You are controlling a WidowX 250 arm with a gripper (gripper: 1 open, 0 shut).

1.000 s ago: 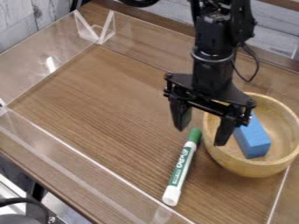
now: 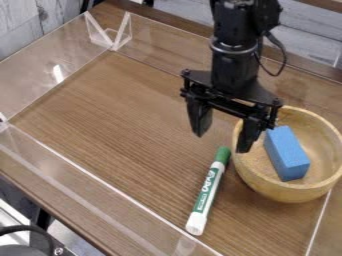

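My black gripper (image 2: 223,122) hangs over the wooden table with its fingers open, beside the left rim of a tan bowl (image 2: 267,184). A blue block (image 2: 286,154) lies inside the bowl in its middle. A white and green tube (image 2: 206,197) lies on the table below the gripper, left of the bowl, its green end toward the back. I see nothing held between the fingers.
The left and middle of the table (image 2: 100,140) are clear. A clear acrylic triangular stand stands at the back left edge. Dark cables show at the bottom left corner.
The gripper has shifted slightly left and up, away from the bowl's middle. The bowl, block and tube look unmoved.
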